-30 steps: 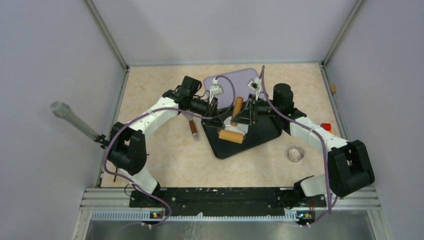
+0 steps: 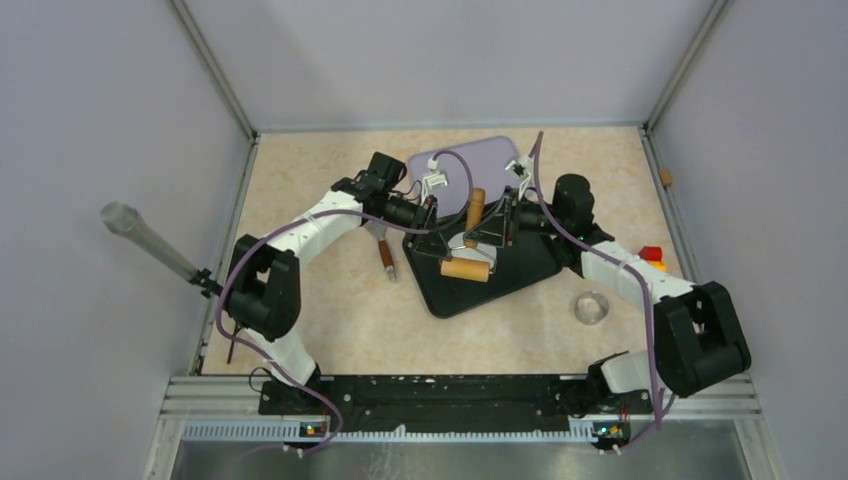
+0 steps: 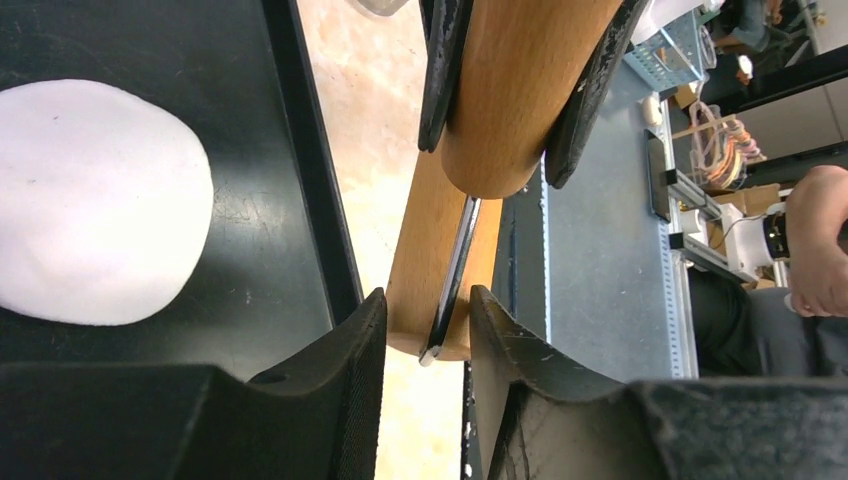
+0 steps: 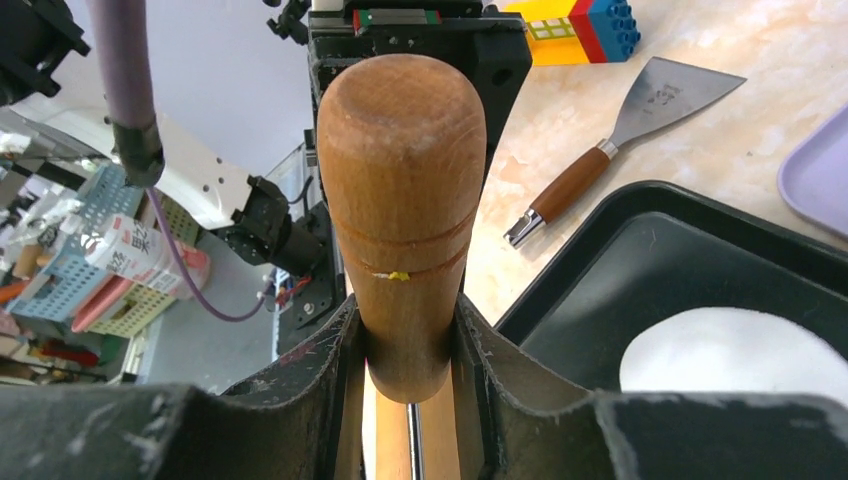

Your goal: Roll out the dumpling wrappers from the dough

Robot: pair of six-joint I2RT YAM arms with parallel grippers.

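The wooden roller hangs over the black tray, its upright handle clasped by my shut right gripper. In the left wrist view the handle is between the right gripper's fingers, and the thin metal rod runs down from it. My left gripper is at that rod near the roller, its fingers part open around it; whether they touch it I cannot tell. A white round piece of dough lies flat on the tray.
A scraper lies left of the tray, a lilac board behind it. A steel bowl and toy bricks are on the right and beyond. The front left of the table has a thin dark stick lying on it.
The roller and handle have shifted and tilted slightly in the top view, and the right arm has moved a little. The left arm has barely moved.
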